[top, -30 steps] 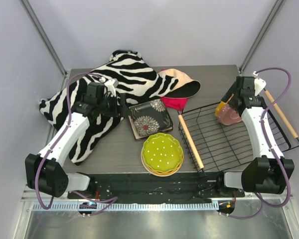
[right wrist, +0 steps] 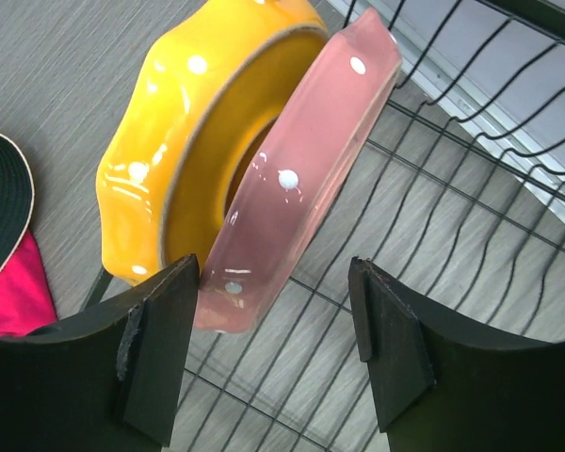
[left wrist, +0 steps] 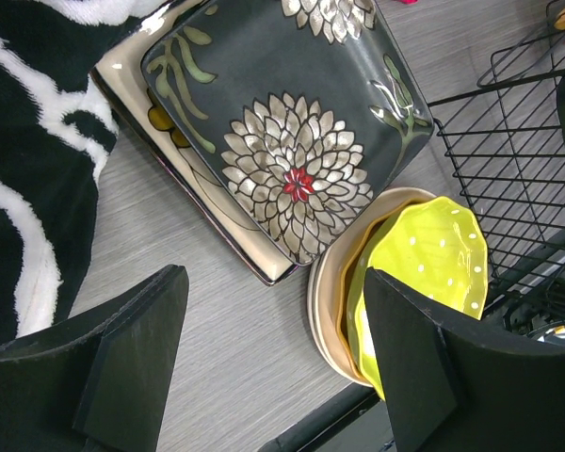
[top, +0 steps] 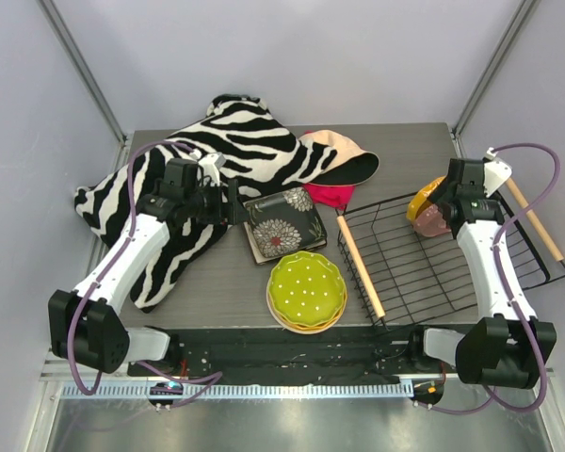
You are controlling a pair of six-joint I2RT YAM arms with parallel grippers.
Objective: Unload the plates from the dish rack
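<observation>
In the dish rack two dotted plates lean on edge: a yellow one and a pink one. My right gripper is over them, its fingers apart around the lower end of the pink plate, the left finger touching or very near it. My left gripper is open above the table, beside stacked square flower plates and a round stack topped by a yellow-green plate.
A zebra-striped cloth covers the left of the table, with a red cloth at the back. Bare table shows left of the round stack.
My right arm and gripper have shifted slightly toward the front and right, showing more of the yellow plate from above. The left arm has not visibly moved.
</observation>
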